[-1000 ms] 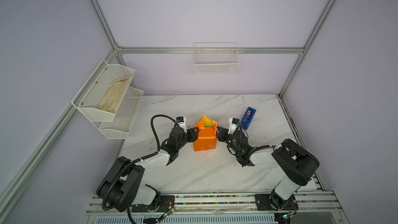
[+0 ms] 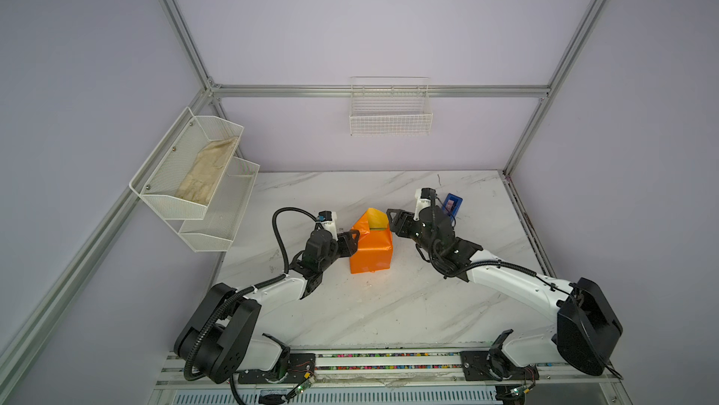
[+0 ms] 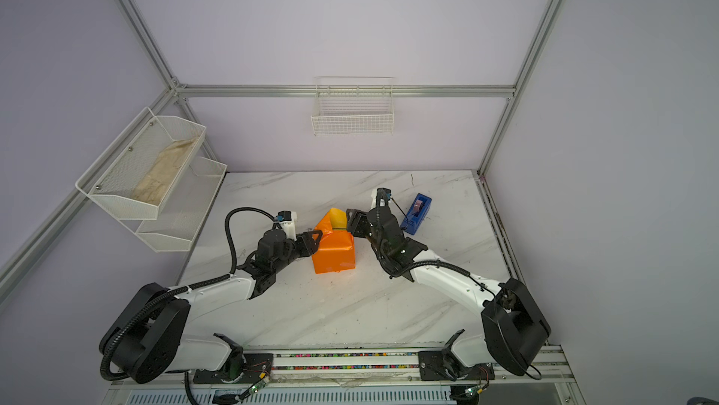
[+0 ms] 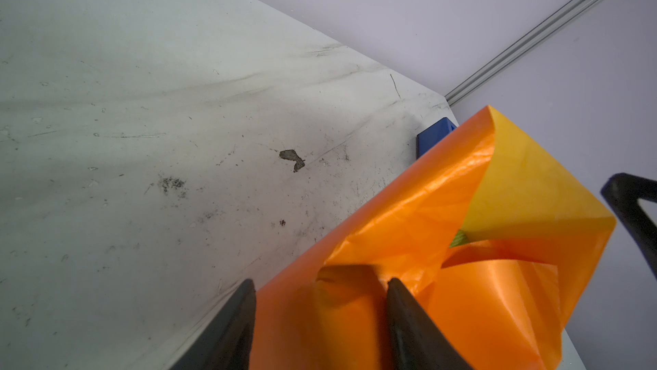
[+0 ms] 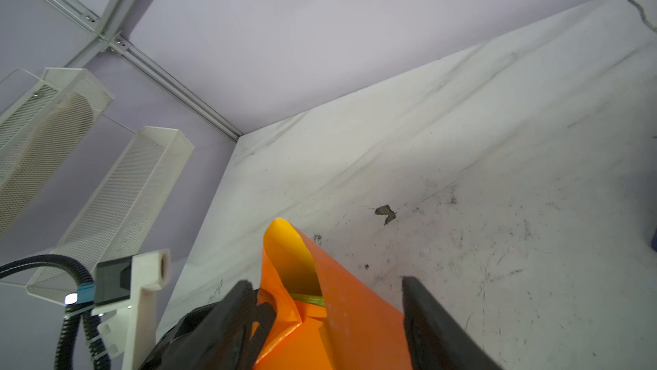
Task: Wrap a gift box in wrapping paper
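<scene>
An orange-wrapped box (image 2: 370,255) stands mid-table, its upper paper raised in folds with yellow inside (image 3: 335,217); a sliver of green shows within. My left gripper is part open at the near left of the paper, which fills the space between and behind its fingers; whether it touches is unclear. My right gripper is part open above the box's right side, a raised orange flap (image 5: 342,301) visible between and beyond its fingers.
A blue dispenser (image 3: 415,214) lies at the back right. White mesh shelves (image 2: 194,210) hang on the left wall, a wire basket (image 2: 389,120) on the back wall. The rest of the table is clear.
My right arm has extended, its gripper rising and moving toward the back. My left arm has not visibly moved. The paper flap on the right has shifted slightly.
</scene>
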